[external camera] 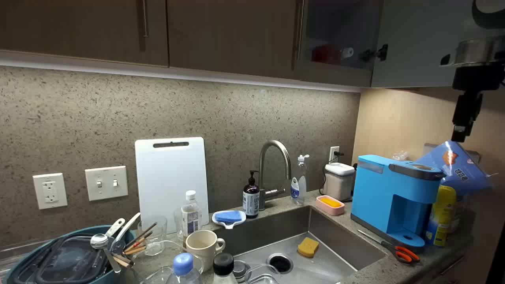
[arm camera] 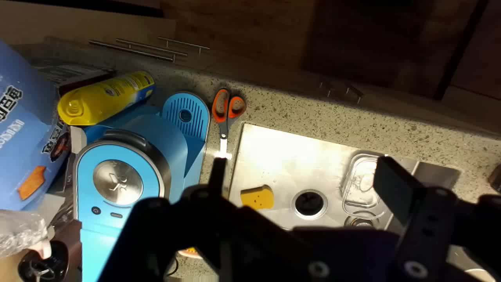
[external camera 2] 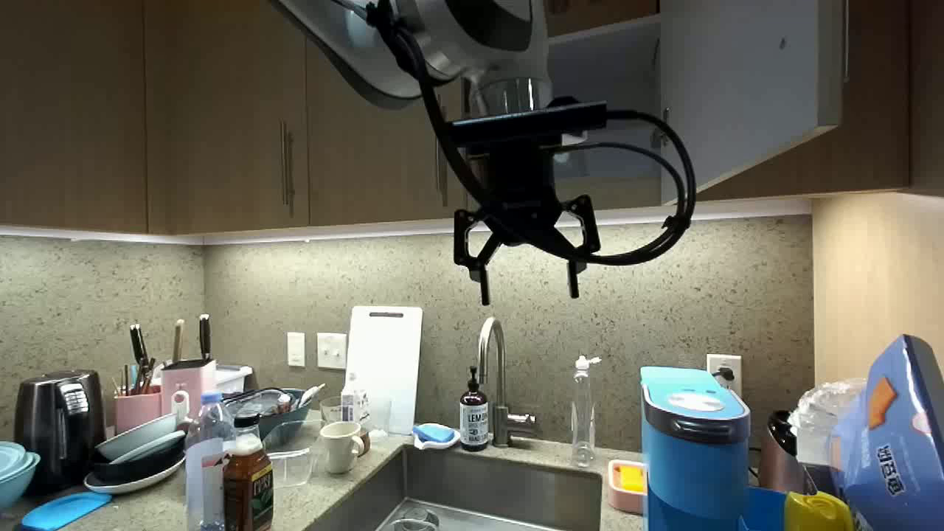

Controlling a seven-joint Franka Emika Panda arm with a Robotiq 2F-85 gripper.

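My gripper (external camera 2: 529,293) hangs high over the counter in front of the sink, pointing down. Its two fingers stand wide apart with nothing between them. Seen from above in the wrist view, the sink (arm camera: 282,141) lies below the open fingers, with a yellow sponge (arm camera: 257,197) on its floor left of the drain (arm camera: 309,204). Orange-handled scissors (arm camera: 222,110) rest on the counter between the sink and the blue coffee machine (arm camera: 181,141). In exterior view 1 only the gripper's side shows, at the upper right.
An upper cabinet door (external camera 2: 752,88) stands open close to the arm. Bottles, a cream mug (external camera: 201,243) and a full dish rack (external camera: 35,255) crowd the counter left of the sink. A tall faucet (external camera 2: 500,372) rises behind it. A blue bag (external camera 2: 903,442) stands at the right.
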